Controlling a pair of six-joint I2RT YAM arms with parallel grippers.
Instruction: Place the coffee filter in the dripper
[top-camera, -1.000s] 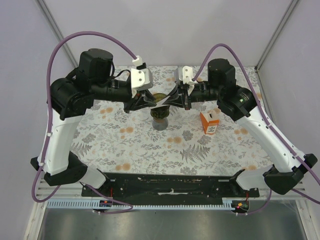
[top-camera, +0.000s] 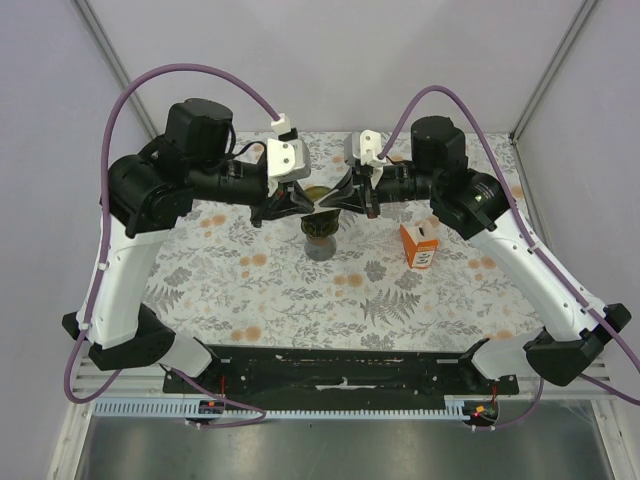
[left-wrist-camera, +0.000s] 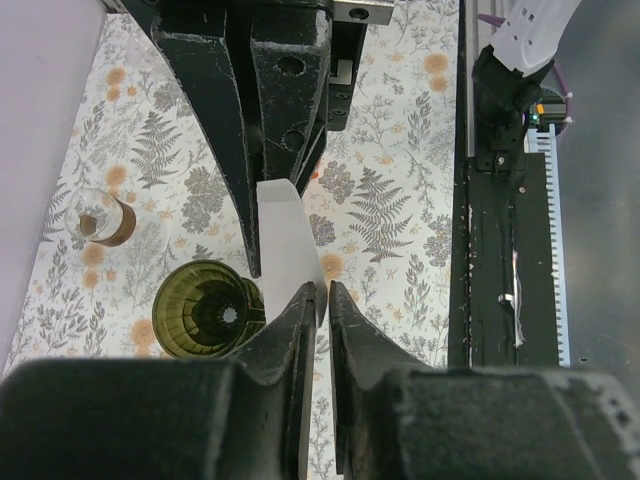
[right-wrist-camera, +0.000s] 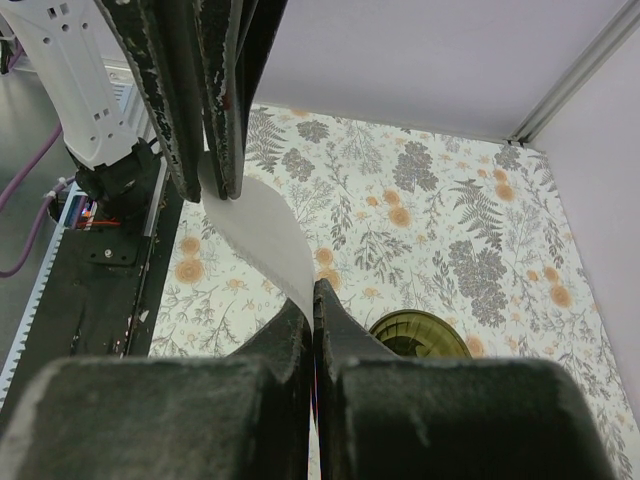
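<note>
A white paper filter (left-wrist-camera: 287, 250) is stretched between the tips of both grippers, above the dark green dripper (top-camera: 318, 228). In its own wrist view my left gripper has its fingertips at one end of the filter, nearly together. My right gripper is shut on the filter's other end in its wrist view. The dripper's round opening (left-wrist-camera: 190, 310) shows below and beside the filter in the left wrist view.
An orange box (top-camera: 419, 245) stands right of the dripper. A clear glass vessel (left-wrist-camera: 90, 215) shows in the left wrist view. The patterned table (top-camera: 240, 290) is otherwise clear around them.
My left gripper has shifted very slightly right and down in the top view. The right gripper has hardly moved.
</note>
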